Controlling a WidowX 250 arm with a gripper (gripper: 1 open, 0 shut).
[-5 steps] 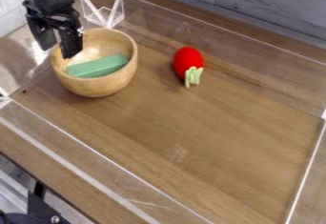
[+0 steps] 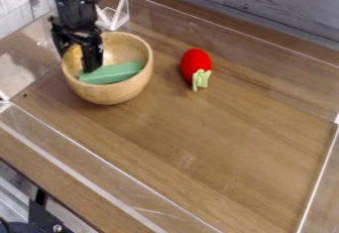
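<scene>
A wooden bowl point(image 2: 129, 90) sits at the left of the table, holding a green oblong object point(image 2: 114, 73). The black arm reaches down from the top left, and its open gripper point(image 2: 77, 57) is at the bowl's left side, low over its rim and partly inside. Its black fingertips stand out clearly against the bowl.
A red vegetable with pale green leaves point(image 2: 196, 62) lies right of the bowl. Clear plastic walls border the wooden table point(image 2: 225, 158). The front and right of the table are clear.
The gripper has moved slightly right and down into the bowl. The bowl appears shifted a little to the right.
</scene>
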